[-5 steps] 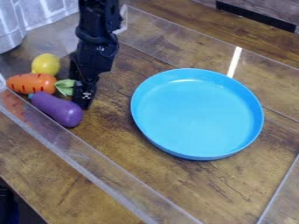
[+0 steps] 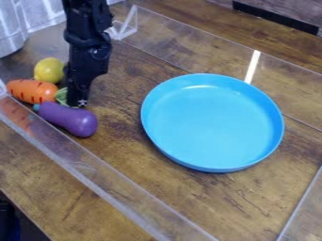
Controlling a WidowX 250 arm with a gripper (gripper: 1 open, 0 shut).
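Note:
My black gripper (image 2: 78, 92) is low at the left of the camera view, over the carrot's green leafy top, which is partly hidden behind it. An orange carrot (image 2: 28, 91) lies just left of it. A yellow lemon-like object (image 2: 49, 71) sits behind the carrot, and a purple eggplant (image 2: 68, 120) lies in front. The gripper looks shut; whether anything is between its fingers cannot be seen clearly.
A large empty blue plate (image 2: 212, 120) fills the right middle of the wooden table (image 2: 189, 207). Clear plastic edges run along the left front and right. A pale object stands at the top left corner.
Over the last second my gripper has moved a little left, toward the carrot and its green leafy top, covering more of the green. The plate has stayed still.

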